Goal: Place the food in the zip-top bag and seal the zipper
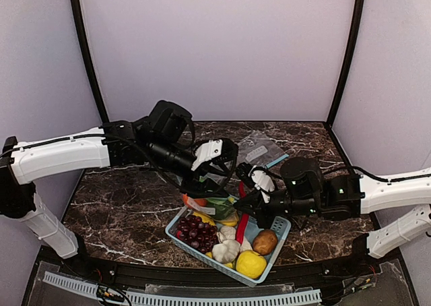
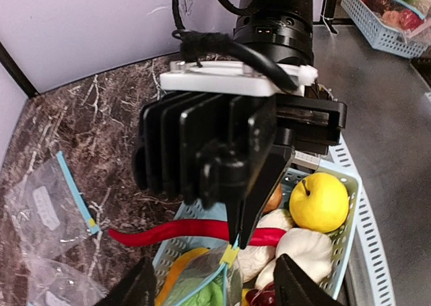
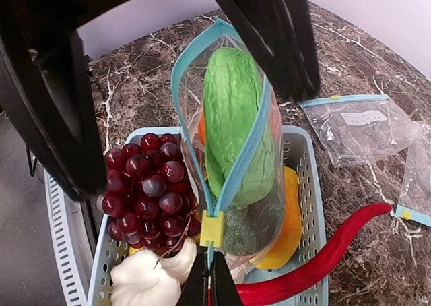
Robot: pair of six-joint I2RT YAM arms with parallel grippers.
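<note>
The clear zip top bag [image 3: 252, 228] stands with its blue-edged mouth open, a green leafy vegetable [image 3: 232, 124] and something orange inside. My right gripper is shut on the bag's zipper end, just below the yellow slider [image 3: 211, 230]. Above the mouth, the left gripper's dark fingers [image 3: 273, 33] are spread apart on either side in the right wrist view. In the left wrist view, my left gripper shows nothing clasped between its fingers; the blue zipper edge and yellow slider appear beyond them.
Beneath the bag is a light blue basket [image 3: 311, 185] with grapes [image 3: 145, 191], garlic [image 3: 151, 276], a red pepper [image 3: 323, 265], a potato [image 1: 264, 241] and a yellow fruit [image 1: 250, 264]. Flat empty bags [image 3: 363, 127] lie behind on the marbled table. The two grippers are close together.
</note>
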